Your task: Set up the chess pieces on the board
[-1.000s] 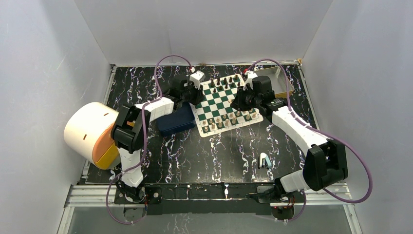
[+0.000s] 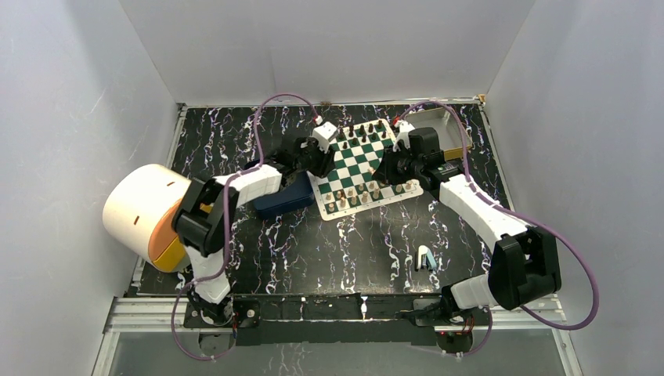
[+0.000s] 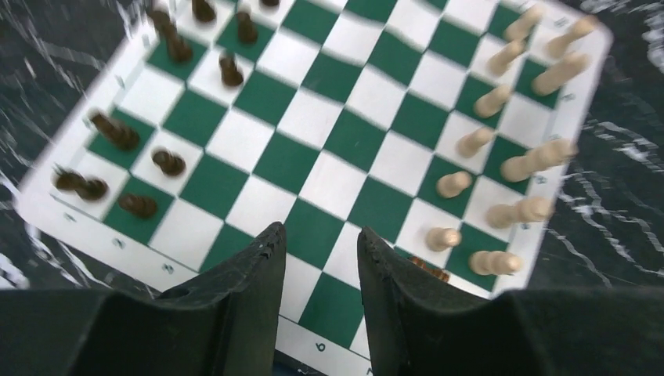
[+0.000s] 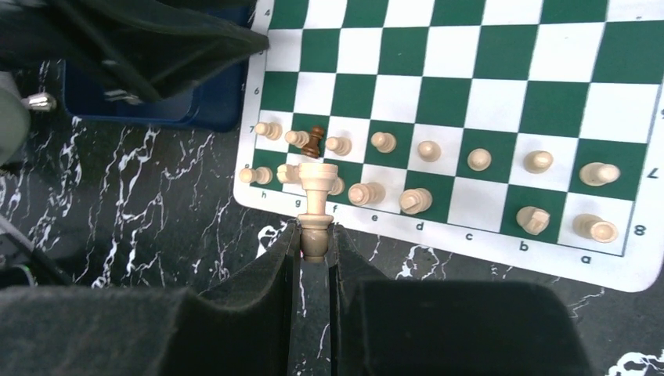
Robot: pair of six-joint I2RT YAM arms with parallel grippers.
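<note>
The green and white chessboard (image 2: 356, 160) carries dark pieces (image 2: 355, 135) on its far side and light pieces (image 4: 416, 200) in two rows near the front. A brown piece lies tipped over among the light pawns near the g and h files; the left wrist view also shows this brown piece (image 3: 429, 269). Over the board's left edge, my left gripper is part open, nothing between its fingers. My right gripper is shut on a light chess piece (image 4: 316, 188), held above the board's front right area in the top view.
A dark blue bin (image 2: 283, 200) sits left of the board, partly under the left arm. Behind the right arm is a beige box (image 2: 446, 125). A small light-blue and white object (image 2: 425, 258) lies front right. Bare marble table (image 2: 329, 258) spreads in front.
My left gripper dropped the brown piece among the light pawns, where it now lies on its side. My left gripper went slightly right over the board. The right arm has barely moved.
</note>
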